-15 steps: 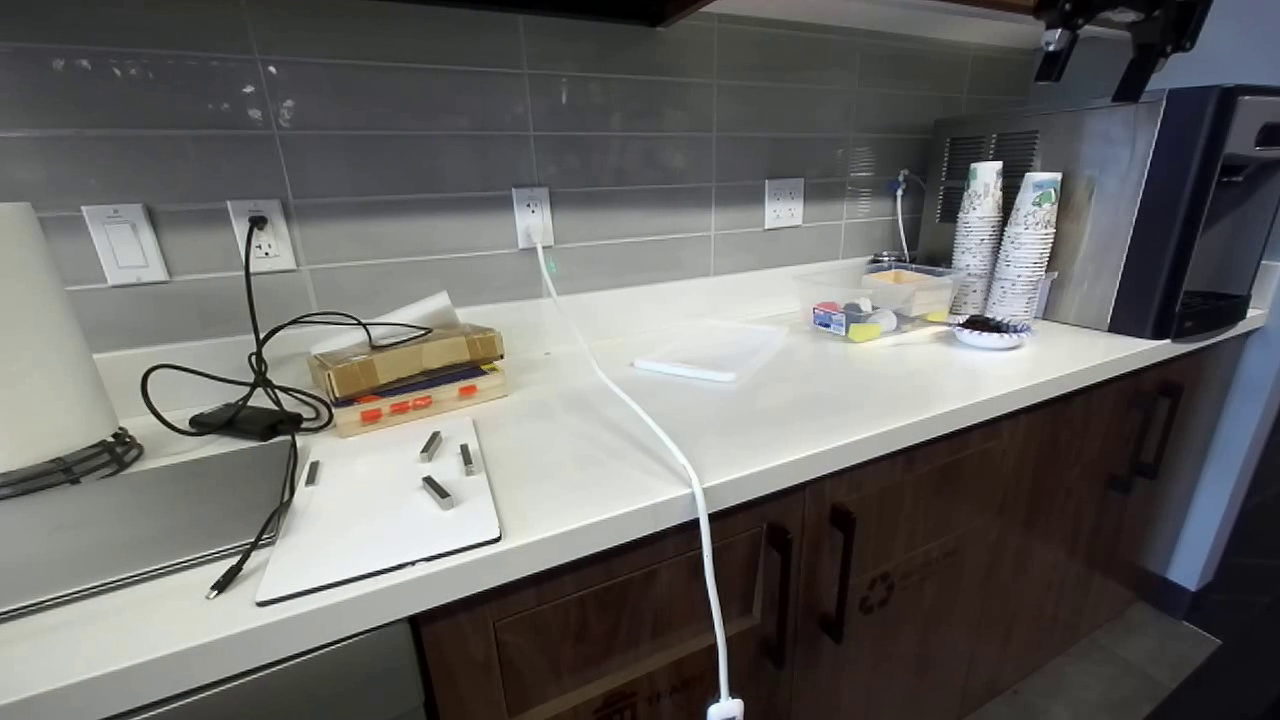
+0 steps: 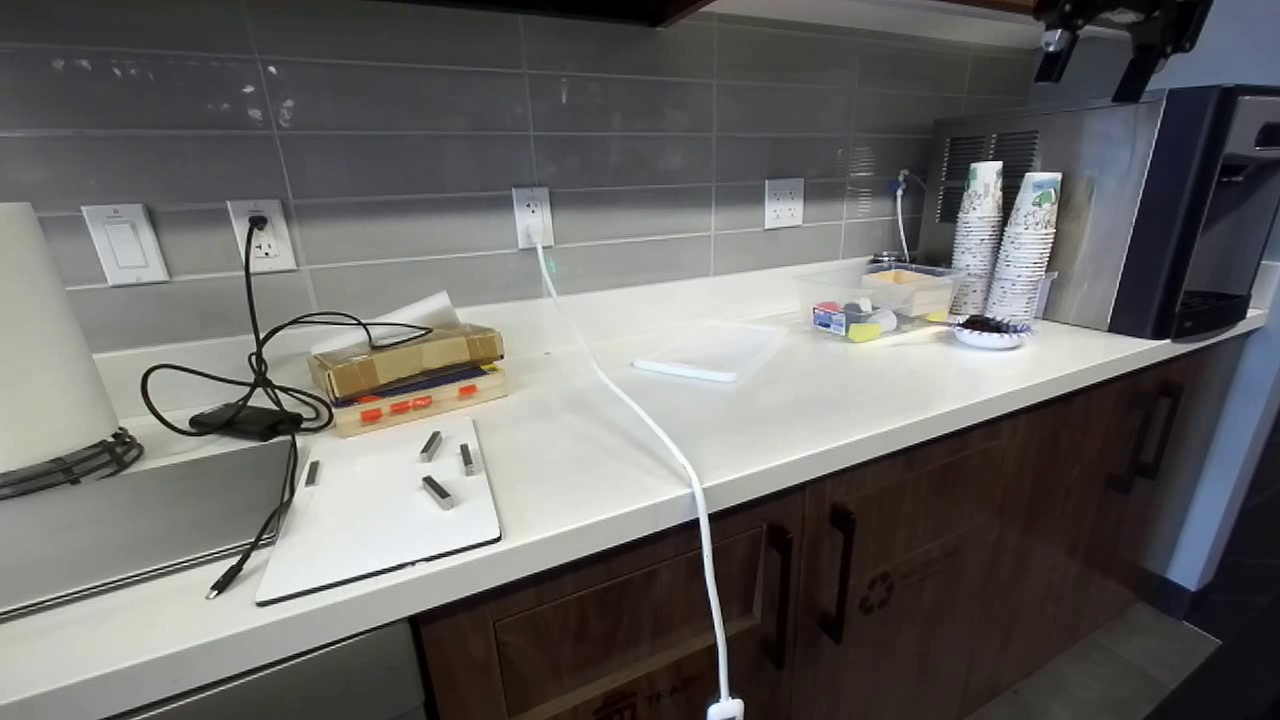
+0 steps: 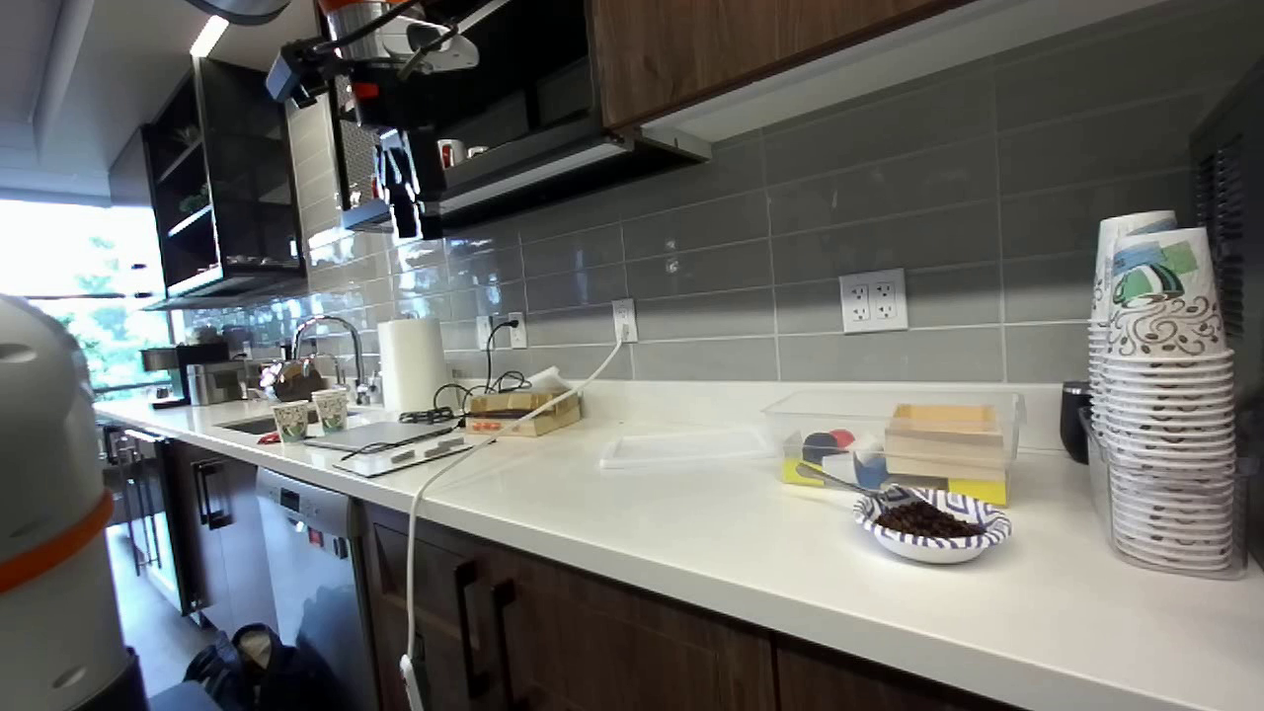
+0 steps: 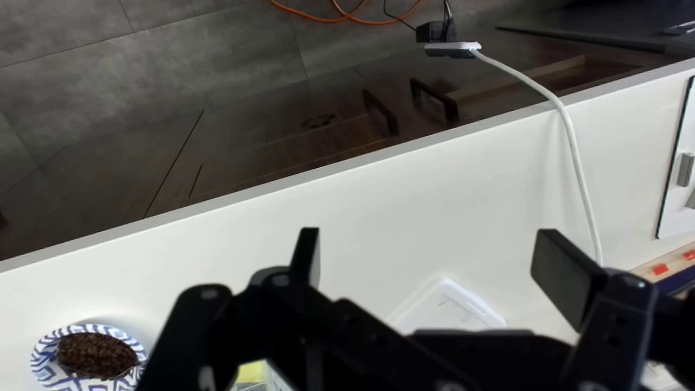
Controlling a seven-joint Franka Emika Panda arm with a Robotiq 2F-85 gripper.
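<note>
High above the counter, my gripper stands open, its two dark fingers wide apart with white countertop seen between them and the counter's front edge and floor beyond. In the first exterior view the gripper (image 2: 1089, 79) shows at the top right, well clear of everything on the counter. A patterned bowl (image 3: 932, 546) of dark brown bits, with a fork (image 3: 847, 482) resting at its rim, sits near the right end. Behind it is a clear plastic bin (image 3: 1010, 417) holding several items. The white lid (image 2: 690, 370) lies flat on the counter.
Stacked paper cups (image 2: 1008, 246) stand beside a dispenser machine (image 2: 1140, 216). A white cord (image 2: 636, 410) crosses the counter and hangs over its front edge. Metal blocks (image 2: 438, 491) lie on a whiteboard (image 2: 360, 528), with boxes (image 2: 414, 366) behind. The counter's middle front is clear.
</note>
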